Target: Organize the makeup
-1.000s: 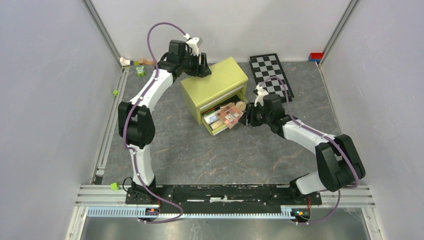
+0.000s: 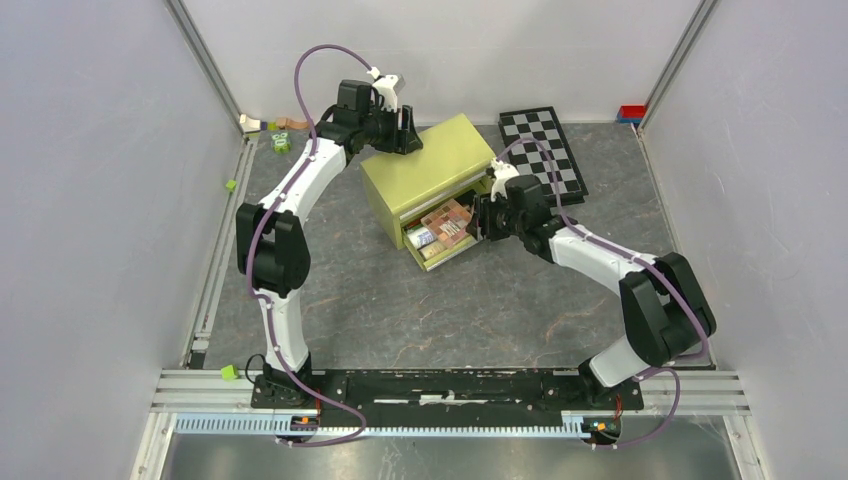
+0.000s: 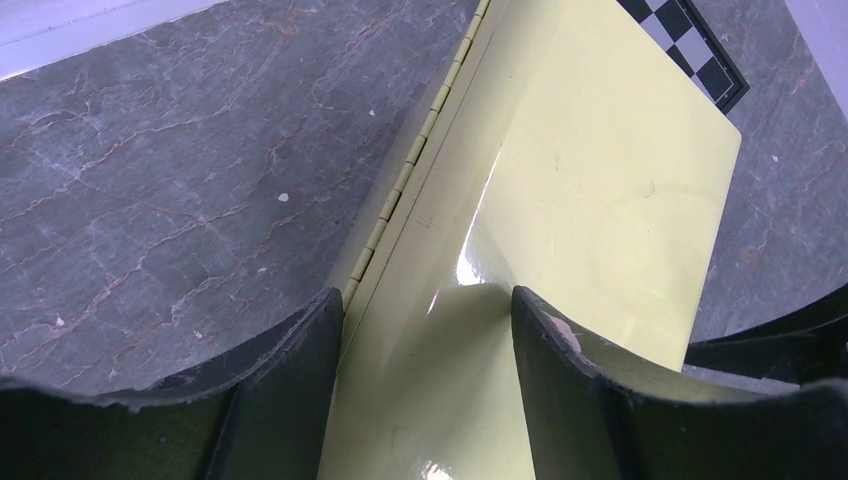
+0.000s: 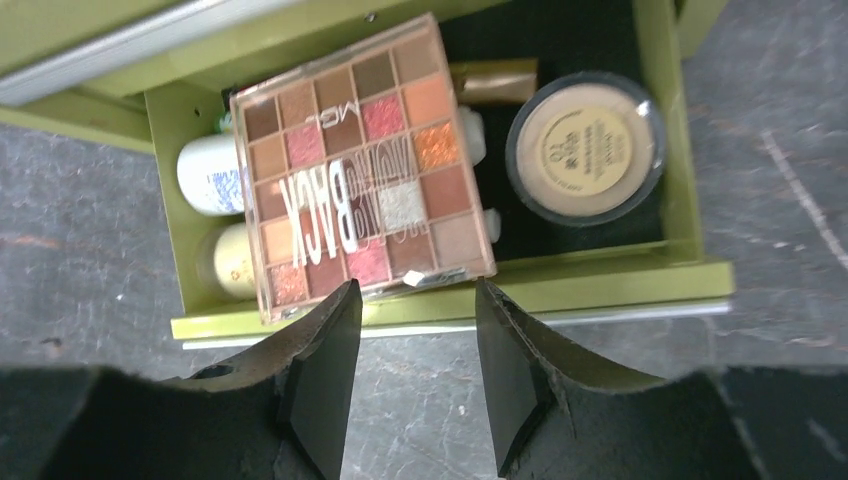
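Note:
A yellow-green box [image 2: 430, 150] has its lower drawer [image 4: 600, 290] pulled out. Inside lie an eyeshadow palette [image 4: 360, 180], a round powder compact [image 4: 583, 150], a white bottle [image 4: 205, 175] and a cream container [image 4: 233, 260]. My right gripper is just outside the drawer's front, fingers apart, at the palette's lower edge with nothing visible between them. My left gripper sits on the box's top back corner by the hinge, fingers apart around that corner.
A checkered board [image 2: 540, 135] lies behind and right of the box. Small items [image 2: 281, 140] lie at the back left. The front of the marble table is clear.
My right gripper has moved left and toward the box. The palette has moved back from over the drawer's front edge into the drawer. The left arm has not moved.

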